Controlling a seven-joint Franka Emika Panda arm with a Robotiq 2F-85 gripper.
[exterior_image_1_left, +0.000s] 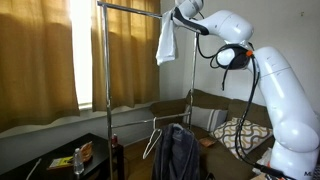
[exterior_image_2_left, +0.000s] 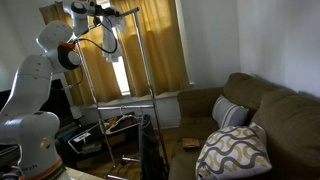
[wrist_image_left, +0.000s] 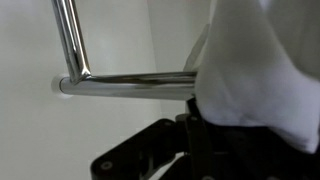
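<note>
A white cloth hangs from my gripper, high up at the right part of the rack's top rail. In the wrist view the cloth spreads over the fingertips and hides them, and the chrome rail runs in behind it from the left. My gripper is shut, with the cloth gathered at its fingers. Whether any of the cloth lies over the rail cannot be made out.
Lower on the rack, a white hanger and a dark garment hang. A dark side table holding a bottle stands left. Behind are yellow curtains and a brown sofa with cushions.
</note>
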